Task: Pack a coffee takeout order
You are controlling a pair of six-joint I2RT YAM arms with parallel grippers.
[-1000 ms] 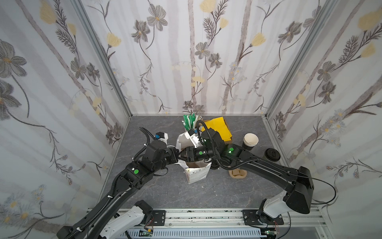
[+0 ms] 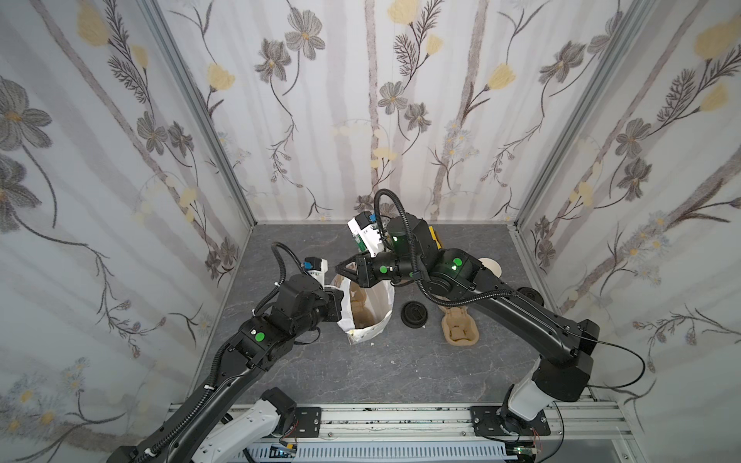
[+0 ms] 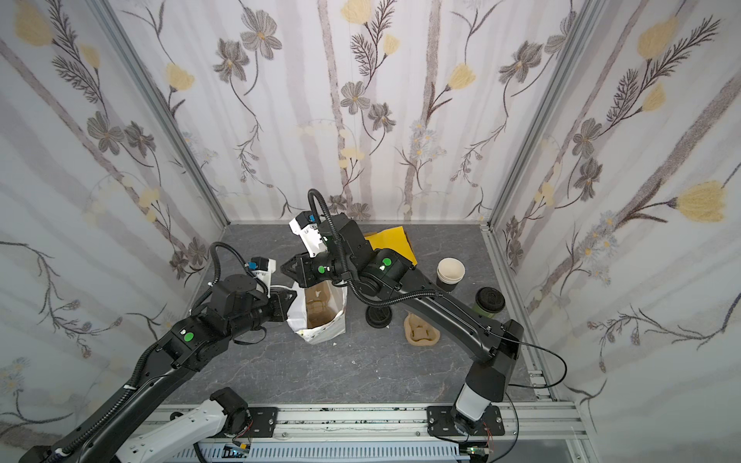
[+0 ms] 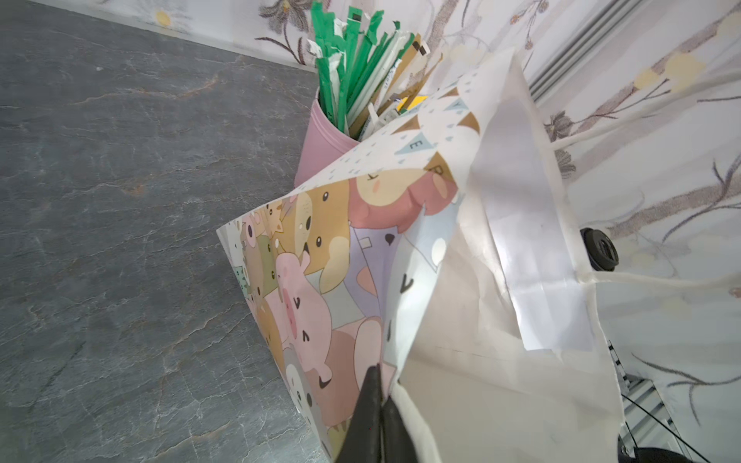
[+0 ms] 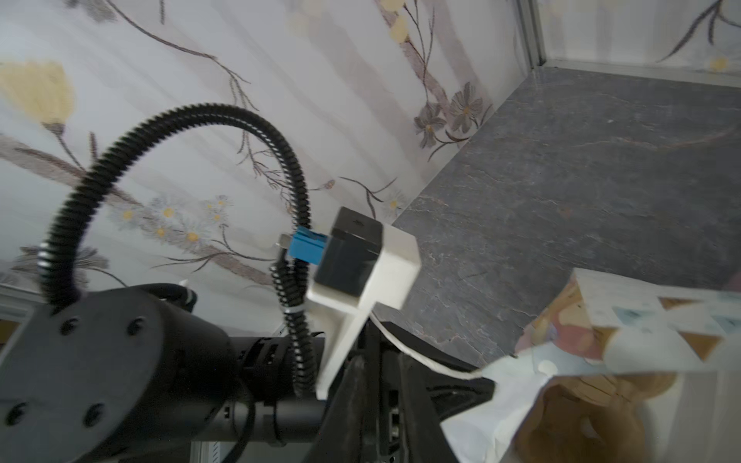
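Observation:
A white paper bag (image 2: 378,320) with printed animals (image 4: 301,308) stands open at the middle, a brown molded carrier (image 5: 586,420) inside. My left gripper is shut on the bag's near rim at its left side. My right gripper (image 2: 341,268) is above the bag, just beyond the left one, pointing left and shut; what is between its fingers is not clear. A black lid (image 2: 414,314) and another carrier (image 2: 461,328) lie to the right. A paper cup (image 3: 450,271) and a lidded cup (image 3: 489,301) stand farther right.
A pink holder (image 4: 324,139) of straws and stirrers and yellow sheets (image 3: 395,243) are at the back. The grey table is clear at left and front. Both arms reach across from the front, close together over the bag.
My right gripper has risen and moved back and left. The bag has shifted slightly left and its opening shows more. The left arm has moved slightly.

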